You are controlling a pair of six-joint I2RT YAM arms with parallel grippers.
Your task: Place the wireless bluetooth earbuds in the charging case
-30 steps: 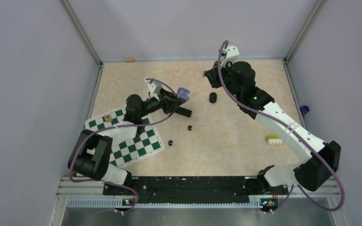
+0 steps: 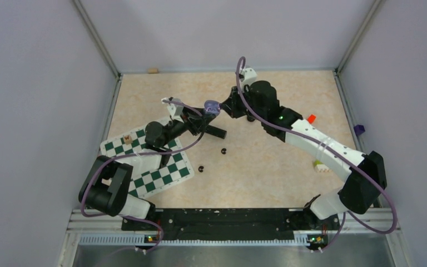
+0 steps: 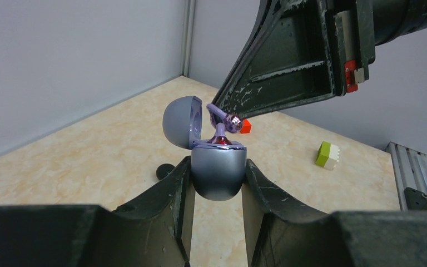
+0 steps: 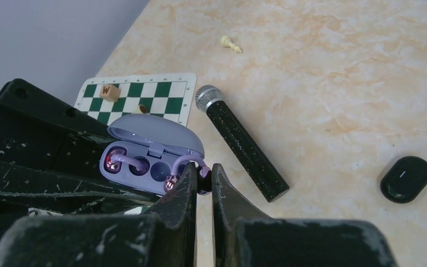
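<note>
My left gripper is shut on the lilac charging case (image 3: 216, 169), held upright with its lid (image 3: 179, 123) open. In the right wrist view one earbud (image 4: 115, 162) sits in the case and the other well is empty. My right gripper is shut on the second earbud (image 4: 172, 181), which is right by the open case at its empty end. Whether that earbud touches the case I cannot tell.
Below lie a black microphone (image 4: 244, 144), a black oval object (image 4: 406, 179), a chessboard (image 4: 164, 89) and a pale chess piece (image 4: 231, 44). A red block (image 3: 246, 127) and a green-white block (image 3: 327, 156) lie to the right.
My right gripper has moved left and toward the front with its earbud, up to the case. The left arm shifted slightly earlier and has held nearly still since.
</note>
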